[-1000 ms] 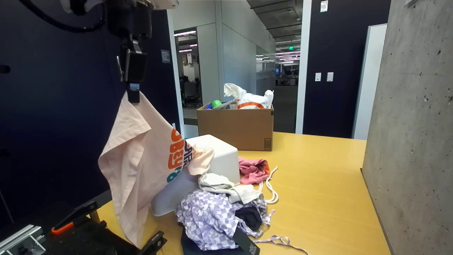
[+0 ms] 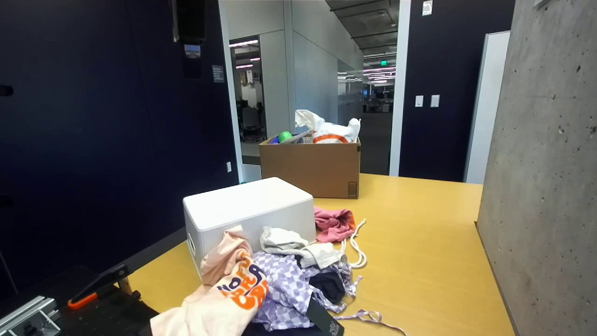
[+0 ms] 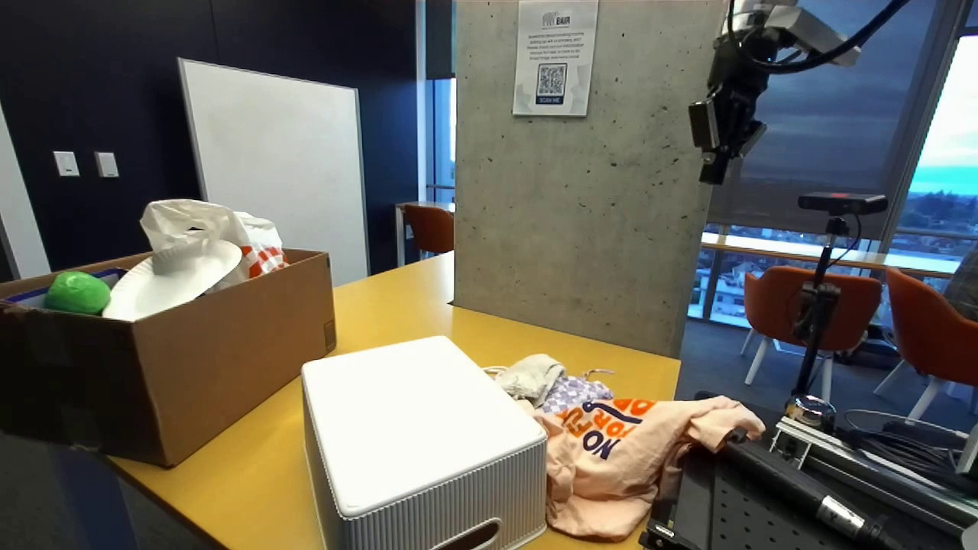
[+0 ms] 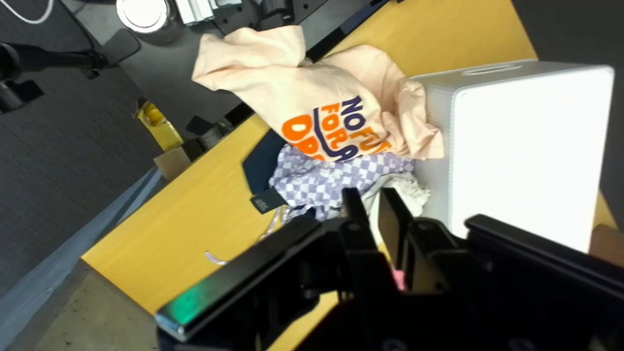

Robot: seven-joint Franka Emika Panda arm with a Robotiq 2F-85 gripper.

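A peach cloth with orange and navy lettering lies in a heap over the pile beside the white box. It touches the box's side in the wrist view, and one end reaches over the black table rig. Under and beside it are a purple checked cloth and a whitish cloth. High above the pile hangs my gripper, its fingers apart and no cloth held between them. Only its lower part shows at the top of exterior view 1; in exterior view 2 the fingers point downward.
A pink cloth with white cord lies behind the pile. A filled cardboard box stands at the table's back. The concrete pillar borders the right side; yellow tabletop between it and the pile is bare.
The peach cloth hung from my gripper a second ago; now it has dropped onto the pile, covering part of the checked cloth. My gripper is higher and its fingers have parted.
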